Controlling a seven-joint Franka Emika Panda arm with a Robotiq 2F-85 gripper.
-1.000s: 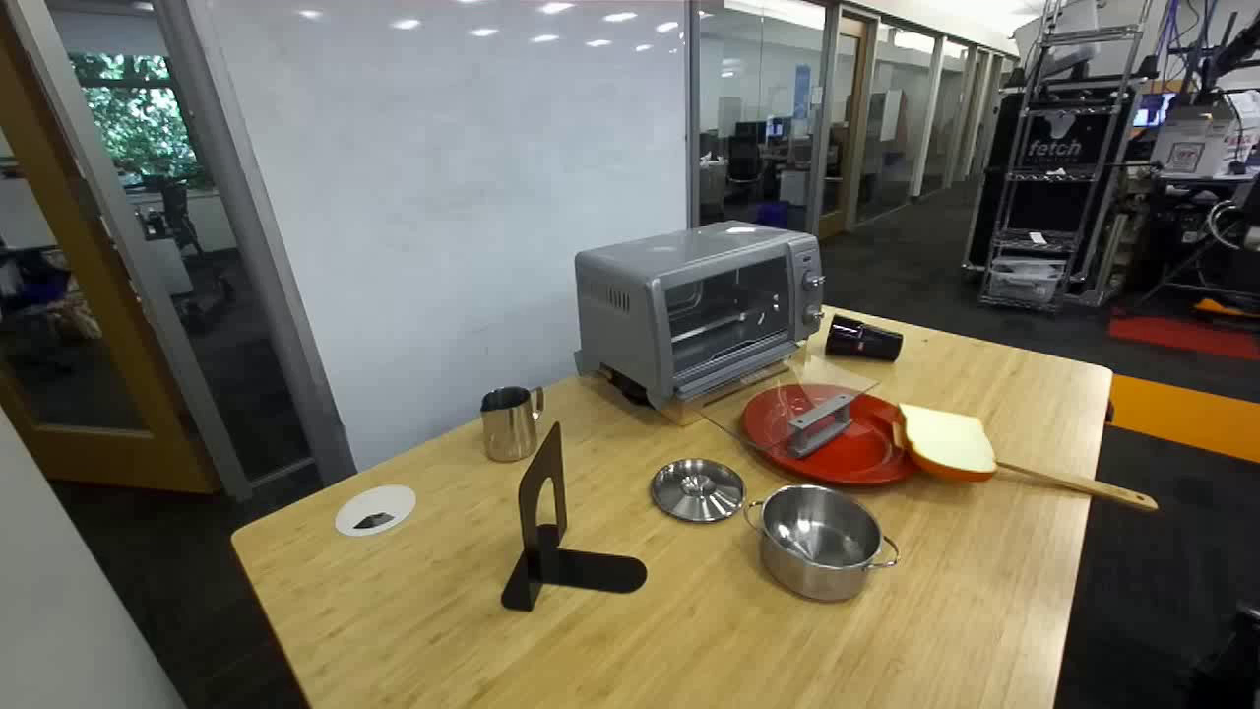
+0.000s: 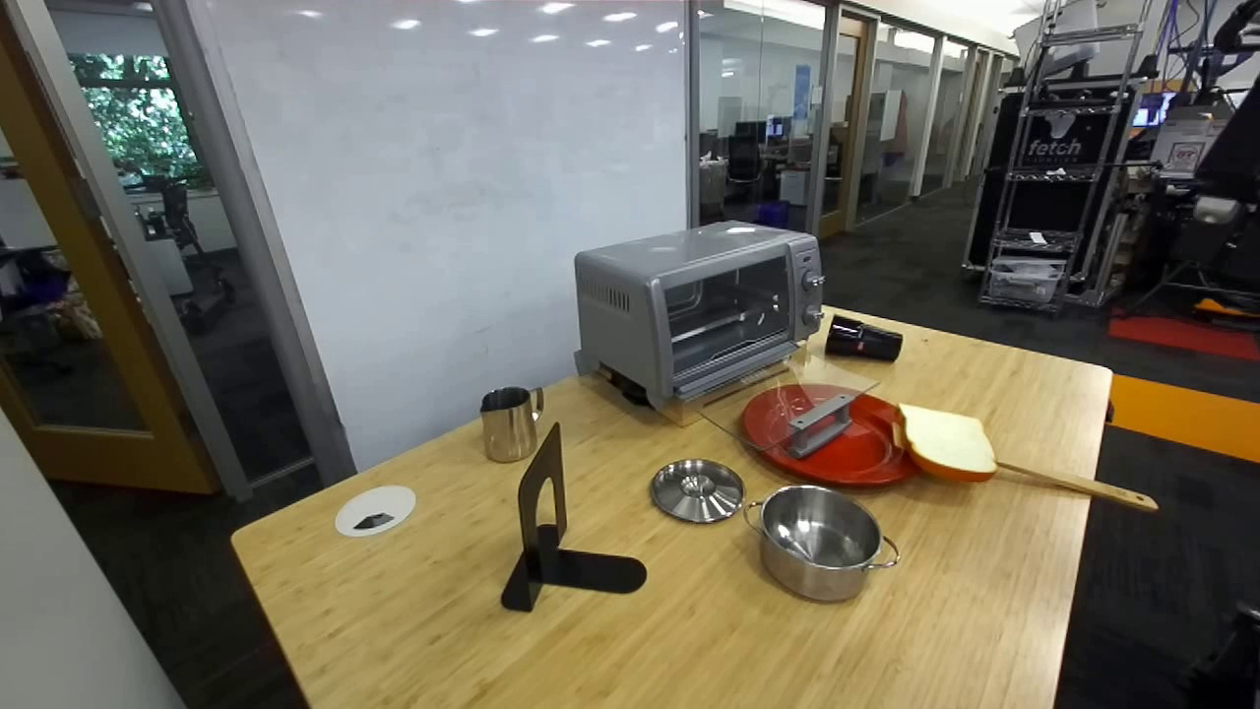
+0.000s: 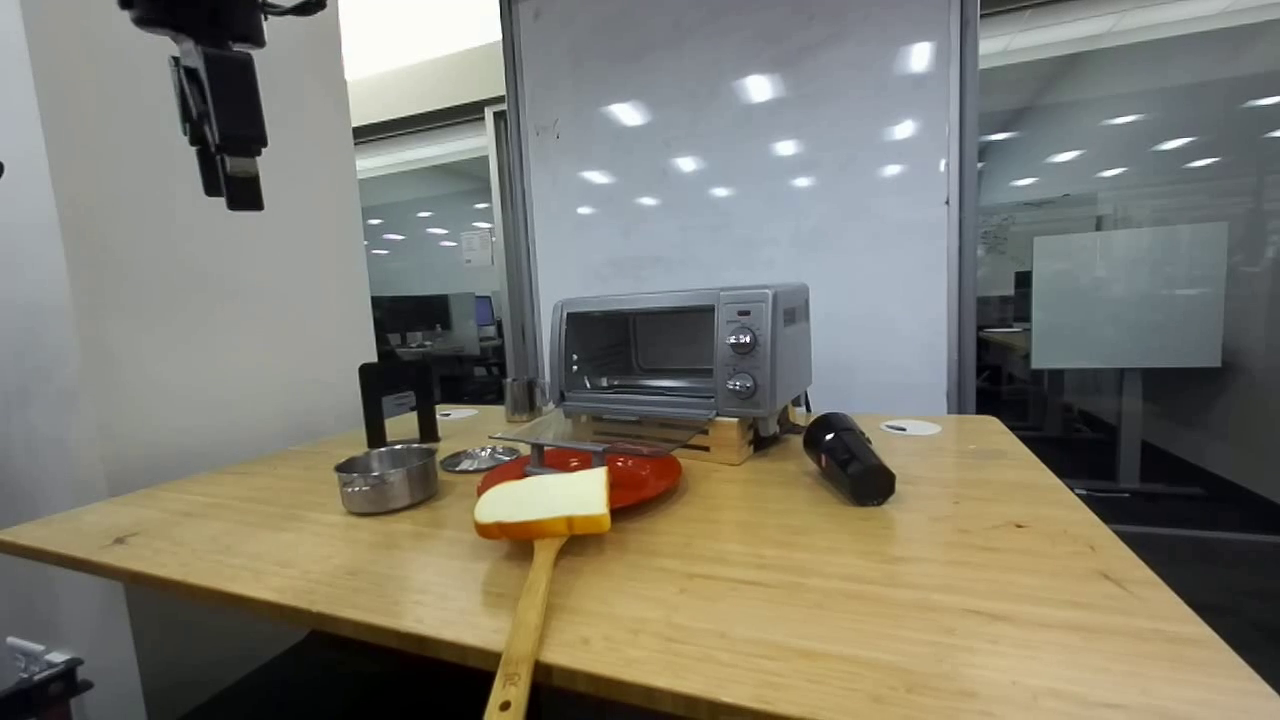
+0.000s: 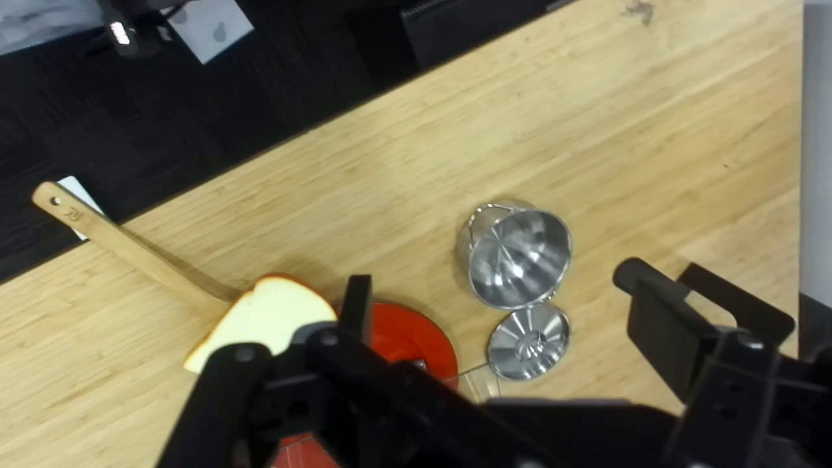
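My gripper is raised well above the table, its fingers spread apart in the wrist view with nothing seen held between them. In exterior view 2 the gripper hangs at the upper left, pointing down. A steel pot stands uncovered, with its lid lying beside it. A bread slice rests on the head of a wooden-handled spatula, next to a red plate. Behind the plate stands a grey toaster oven, its glass door lowered over the plate.
A black bookend stands left of the pot. Farther back are a steel pitcher and, right of the oven, a black cup on its side. The spatula handle overhangs the table edge. The table's front left is bare.
The things on the table have not moved. At the upper right edge of exterior view 1, a dark shape has come into view; I cannot tell whether it is my arm.
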